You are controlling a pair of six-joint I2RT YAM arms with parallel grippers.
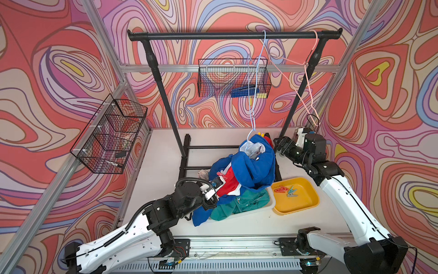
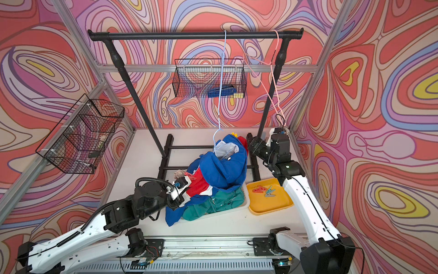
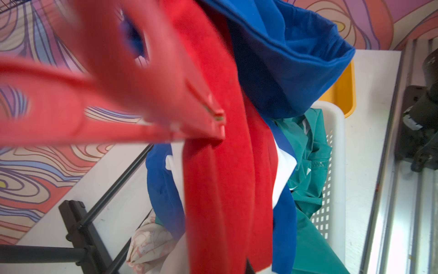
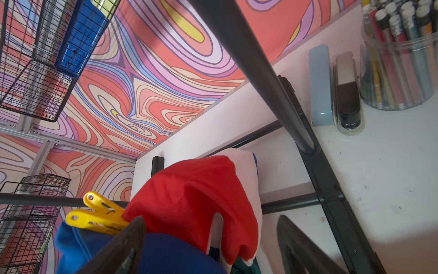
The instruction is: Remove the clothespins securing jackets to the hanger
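Observation:
A blue, red and white jacket (image 1: pixel 256 171) hangs bunched from the light blue hanger (image 1: pixel 254 91). Close to the left wrist camera, a red clothespin (image 3: pixel 155 100) has its nose against the red cloth. My left gripper is shut at the jacket's near-left side; one dark tip shows among red folds, and I cannot tell whether cloth is pinched. A yellow clothespin (image 4: pixel 98 214) sits at the jacket's upper right edge. My right gripper stands open, its blurred fingers (image 4: pixel 122 246) apart, right of the jacket and short of the yellow pin.
The yellow tray (image 1: pixel 296 209) with loose red and blue pins lies at right. Beneath the jacket is a white basket (image 3: pixel 335 137) of clothes. A pink hanger (image 1: pixel 308 82) hangs against the right arm. Rack post (image 4: pixel 255 59) and pencil cup (image 4: pixel 397 82) stand near the right gripper.

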